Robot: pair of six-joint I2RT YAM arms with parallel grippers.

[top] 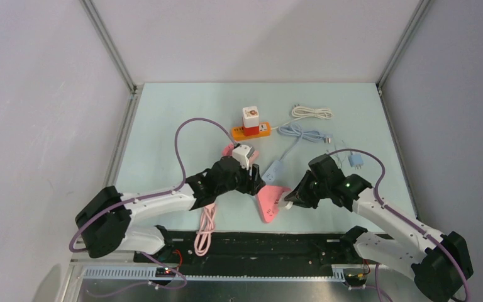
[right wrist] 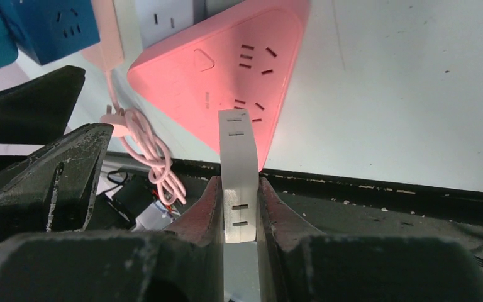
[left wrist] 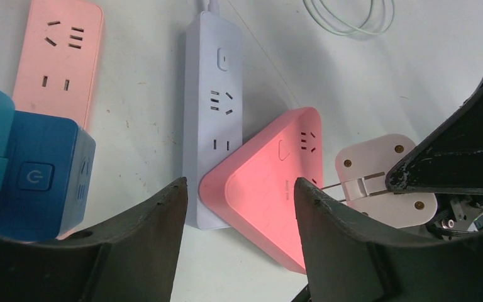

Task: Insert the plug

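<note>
The pink triangular power strip (top: pixel 267 209) lies near the table's front edge, its socket face showing in the right wrist view. My right gripper is shut on the white plug (right wrist: pixel 239 170), which stands at that face. In the left wrist view the plug's prongs (left wrist: pixel 334 186) bridge the short gap to the pink strip (left wrist: pixel 270 170); whether their tips have entered slots cannot be told. My left gripper is open, fingers apart, with the strip's rounded corner in view between and beyond them.
A pale blue strip (left wrist: pixel 214 126) lies against the pink strip's side. The blue cube socket (left wrist: pixel 44 173) and another pink strip (left wrist: pixel 60 50) are to its left. Behind stand an orange strip (top: pixel 265 129) and white cube (top: pixel 250 116). Right of the pink strip, bare table.
</note>
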